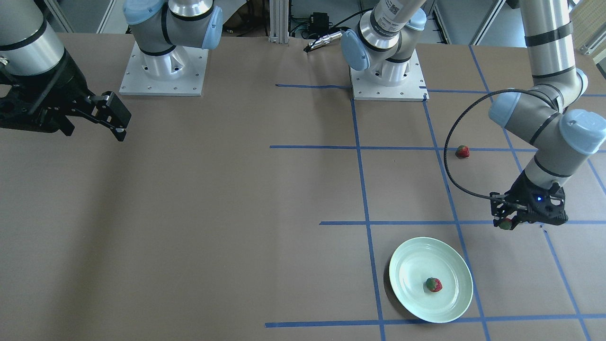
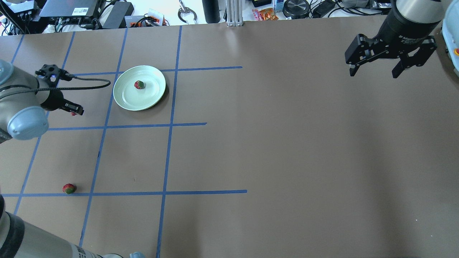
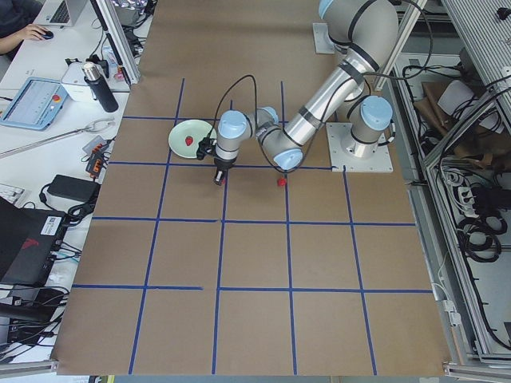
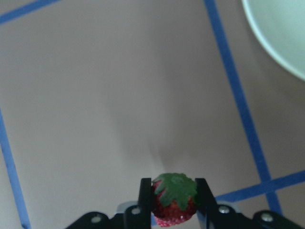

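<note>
My gripper [image 1: 504,221] is shut on a strawberry [image 4: 174,202], red with a green leafy top, held between the fingertips in the left wrist view. It is at the right of the front view, beyond the pale green plate [image 1: 413,255]. The plate carries another strawberry [image 1: 434,284] near its middle. A third strawberry [image 1: 462,151] lies on the table farther back, behind my gripper; in the top view it is at the lower left [image 2: 69,189].
Blue tape lines form a grid on the brown table [image 1: 227,216]. A second arm's black gripper [image 1: 99,118] hangs at the left of the front view. Other arm bases stand at the back. The middle of the table is clear.
</note>
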